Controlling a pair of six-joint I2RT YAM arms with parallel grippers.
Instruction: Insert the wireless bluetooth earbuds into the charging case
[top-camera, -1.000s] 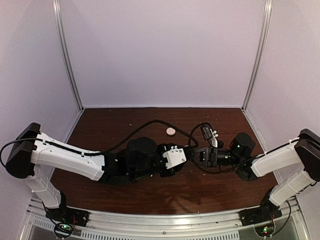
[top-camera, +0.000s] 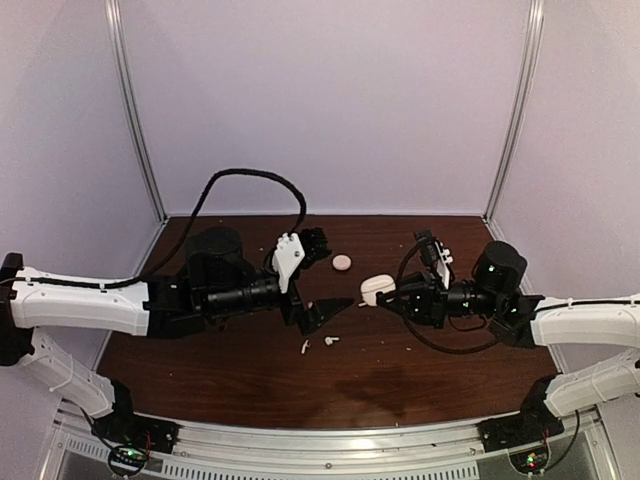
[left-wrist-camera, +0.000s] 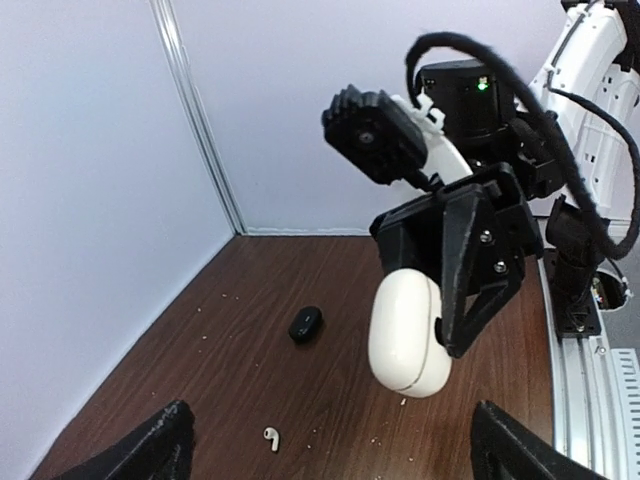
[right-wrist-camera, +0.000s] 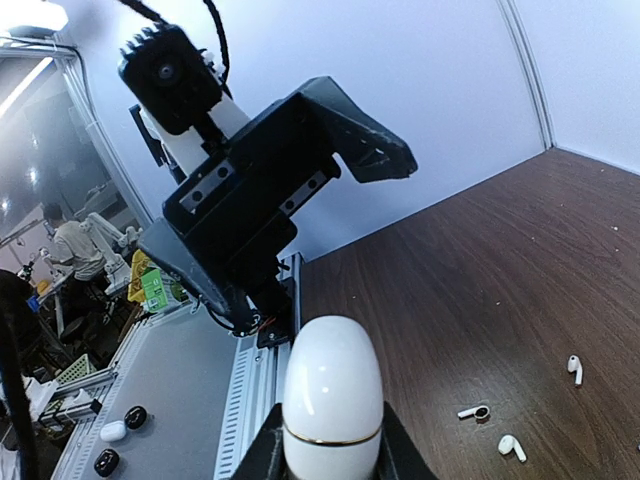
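Note:
The white charging case (right-wrist-camera: 333, 395) has rounded ends and a gold seam, and its lid looks closed. My right gripper (top-camera: 384, 297) is shut on the case, holding it above the table. In the left wrist view the case (left-wrist-camera: 405, 330) juts out from the right fingers. My left gripper (top-camera: 328, 314) stands open a short way left of the case, nothing between its fingers. White earbuds lie loose on the table below: one earbud (right-wrist-camera: 575, 370), a second earbud (right-wrist-camera: 480, 412) and a third earbud (right-wrist-camera: 511, 447). The inside of the case is hidden.
A pink rounded case (top-camera: 342, 262) lies on the table behind the grippers. A black case (left-wrist-camera: 306, 324) shows in the left wrist view. The front of the brown table (top-camera: 300, 395) is clear.
My left gripper has drawn back leftward from the right one and turned, uncovering the white case and the earbuds on the table. The right arm has shifted slightly, case in its grip.

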